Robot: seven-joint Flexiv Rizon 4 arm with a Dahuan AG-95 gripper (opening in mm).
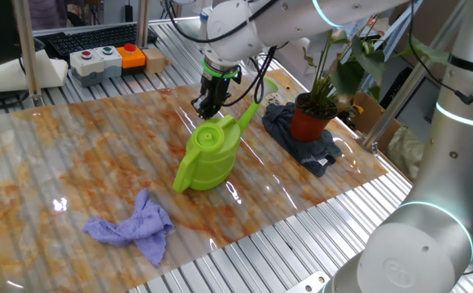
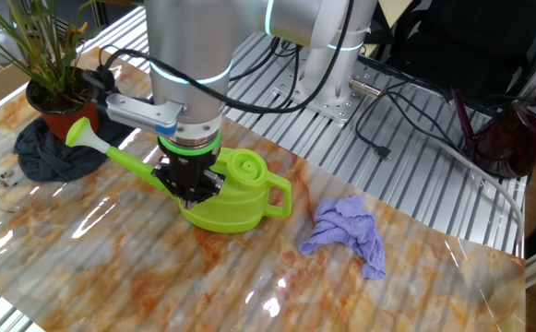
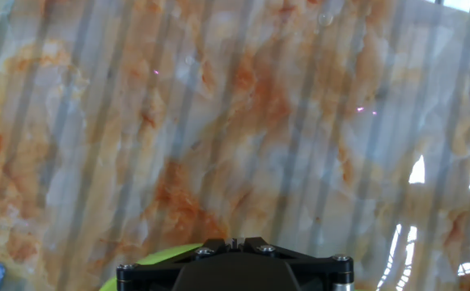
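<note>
A light green watering can (image 1: 210,155) stands upright on the marbled sheet, its spout reaching toward a potted plant (image 1: 308,118). In exterior view 2 the can (image 2: 226,210) is partly covered by my gripper (image 2: 190,201), which hangs in front of its body near the spout's base. My gripper (image 1: 204,112) appears behind the can's top in exterior view 1. Its fingertips look drawn together in the wrist view, with nothing visible between them. Only a green sliver of the can (image 3: 150,257) shows beside the gripper there. A crumpled purple cloth (image 1: 134,228) lies apart from the can.
The plant's pot rests on a dark cloth (image 1: 326,150). Button boxes (image 1: 98,65) stand by the back edge. A dark red kettle (image 2: 512,138) sits on the slatted metal table. Much of the marbled sheet (image 1: 49,163) is clear.
</note>
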